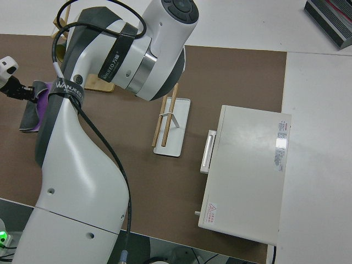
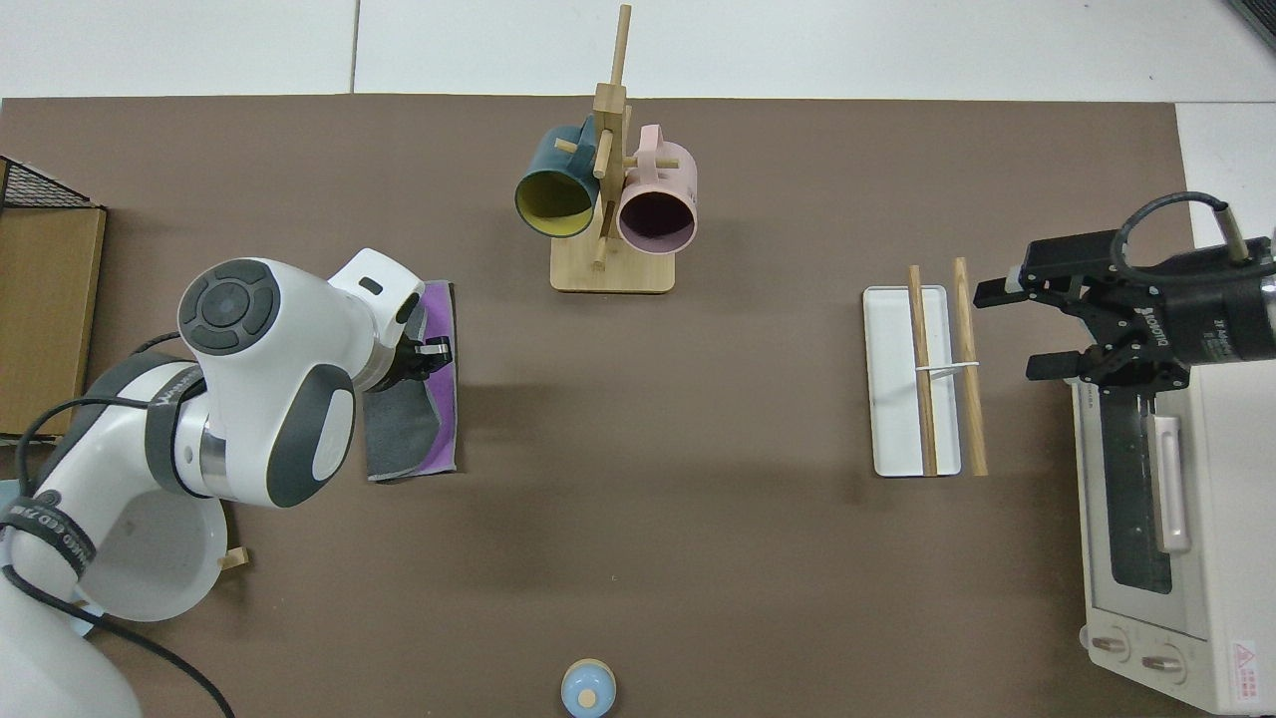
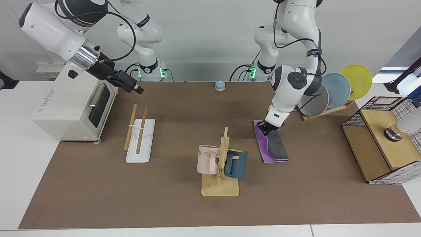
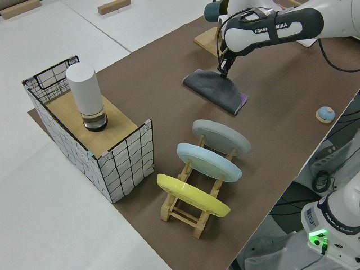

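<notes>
A two-tone cloth (image 2: 413, 431), grey and purple, lies on the brown mat with its grey part folded over the purple in the top view. My left gripper (image 2: 425, 355) is down on the cloth; whether its fingers are shut is hard to see. My right gripper (image 2: 1005, 329) hangs above the toaster oven (image 2: 1202, 527) at the right, away from the cloth; whether it is open or shut is unclear. A mug tree (image 2: 612, 269) holds a teal mug (image 2: 546, 191) and a pink mug (image 2: 658, 209).
A white board with two wooden rods (image 2: 891, 383) stands right of centre. A plate rack with plates (image 4: 194, 194) and a wire basket (image 4: 98, 157) are on the left arm's side. A small blue object (image 2: 588, 688) is near the front. The mat's centre is clear.
</notes>
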